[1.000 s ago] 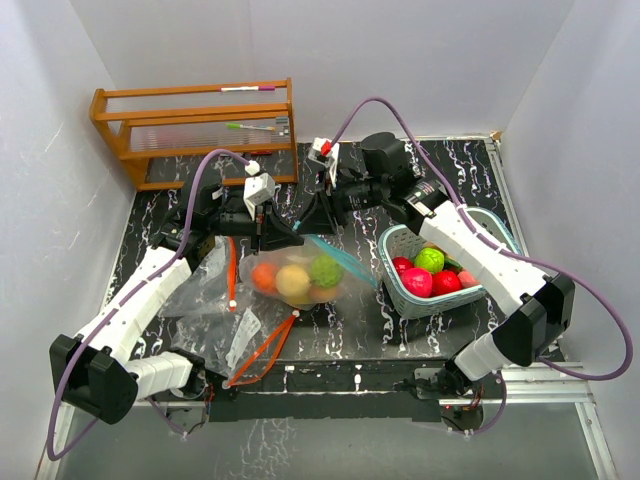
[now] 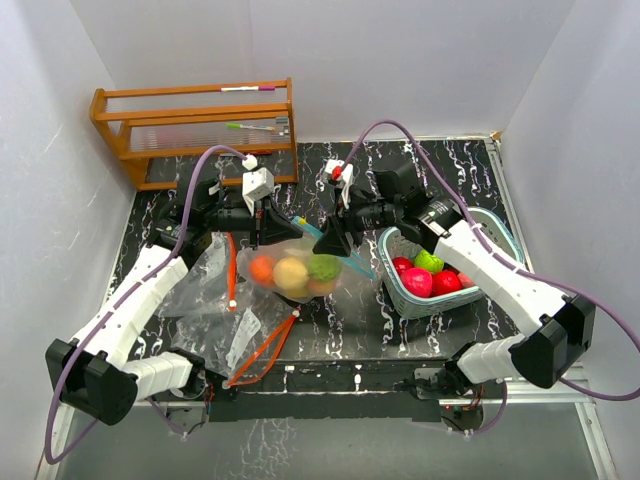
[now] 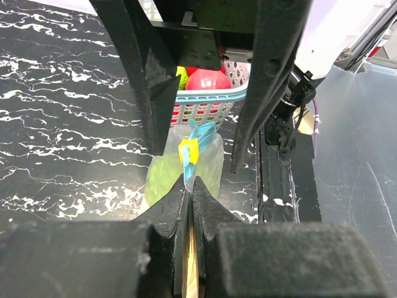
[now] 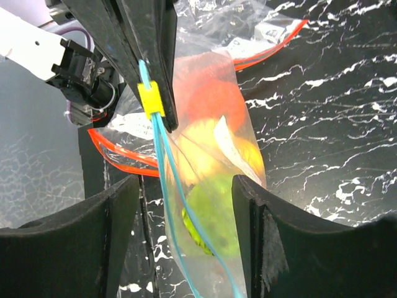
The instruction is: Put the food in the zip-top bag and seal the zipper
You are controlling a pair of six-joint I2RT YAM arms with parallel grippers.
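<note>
A zip top bag (image 2: 290, 271) holding orange, yellow and green produce (image 4: 211, 208) hangs below both grippers, with a blue zipper (image 4: 169, 161) and yellow slider (image 3: 188, 151) along its top. My left gripper (image 2: 297, 231) is shut on the end of the zipper beside the slider, as both wrist views show. My right gripper (image 2: 333, 244) stands part open over the zipper, its two fingers apart on either side of the blue strip, which runs between them without visible contact.
A basket (image 2: 410, 305) of fruit stands at the right. Empty bags with orange zippers (image 2: 250, 355) lie at the left front. A wooden rack (image 2: 130, 140) stands at the back left.
My right gripper has moved toward the front, away from the slider along the zipper, and the slider now shows between the grippers. The left arm has hardly moved.
</note>
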